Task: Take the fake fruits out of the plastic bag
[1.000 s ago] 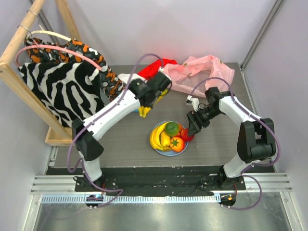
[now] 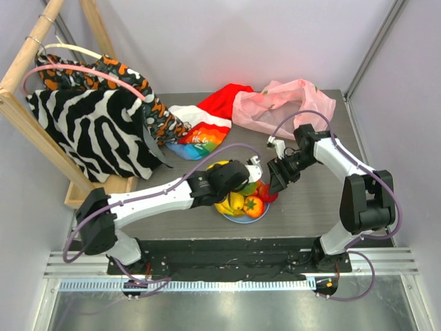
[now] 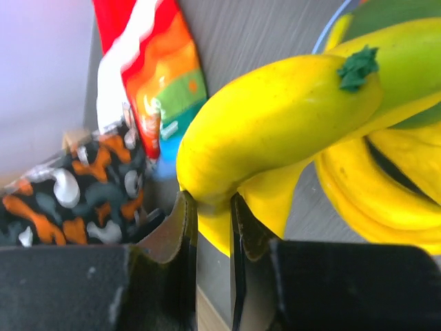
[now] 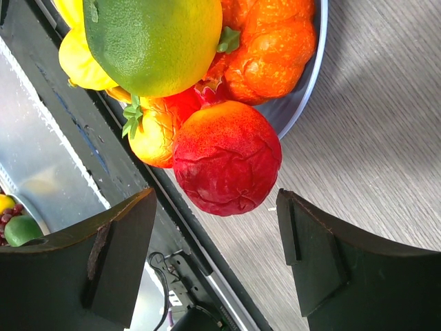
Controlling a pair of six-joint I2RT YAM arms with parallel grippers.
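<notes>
My left gripper has yellow fake bananas (image 3: 279, 124) at its fingertips, held over the blue bowl (image 2: 242, 220) of fruit. More bananas (image 3: 372, 193) lie beneath them. My right gripper is open at the bowl's right edge, a red fruit (image 4: 226, 155) just beyond its fingertips and not gripped. Orange fruits (image 4: 269, 48) and a green citrus (image 4: 151, 38) are in the bowl. The pink plastic bag (image 2: 282, 103) lies at the back right.
A wooden rack (image 2: 48, 152) with patterned bags stands at the left. A red, white and rainbow cloth (image 2: 203, 121) lies at the back middle. Bare table shows right of the bowl.
The left arm has swung toward the front with the bananas, from near the cloth to over the bowl. The right arm stays in place.
</notes>
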